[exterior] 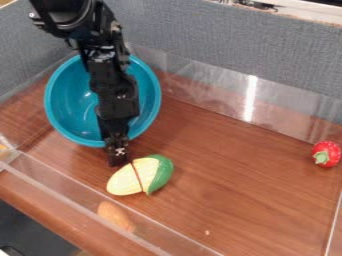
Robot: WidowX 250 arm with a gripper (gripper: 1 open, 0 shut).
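Note:
My black gripper (118,153) hangs low at the front rim of a blue bowl (66,100), just above and left of a toy corn (128,179) with a green husk, which lies cut in two halves on the wooden surface. The fingertips are small and dark in the view; nothing shows held between them. A red strawberry (326,154) lies at the right edge.
Clear acrylic walls and a grey padded back wall (227,60) bound the wooden floor (241,190). An orange-brown oval reflection of the corn shows in the front wall. The middle and right of the floor are otherwise clear.

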